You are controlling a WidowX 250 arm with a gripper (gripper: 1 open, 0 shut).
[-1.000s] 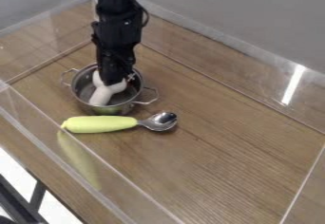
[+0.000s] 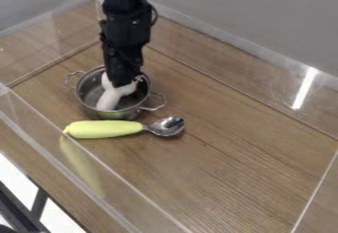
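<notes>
My black gripper (image 2: 122, 75) reaches down from the top into a steel pot (image 2: 137, 103) with two side handles. A white object (image 2: 111, 96) lies in the pot, directly under the gripper's tip. The fingertips are dark and partly hidden, so I cannot tell how far apart they are or whether they grip it. A yellow-handled metal spoon (image 2: 101, 129) lies on the wooden table in front of the pot, with its bowl (image 2: 166, 126) at the right end.
The wooden table (image 2: 238, 168) is bare to the right and toward the front. Pale walls (image 2: 251, 30) border it at the back and left.
The gripper has shifted very slightly over the pot. The pot and spoon look unmoved.
</notes>
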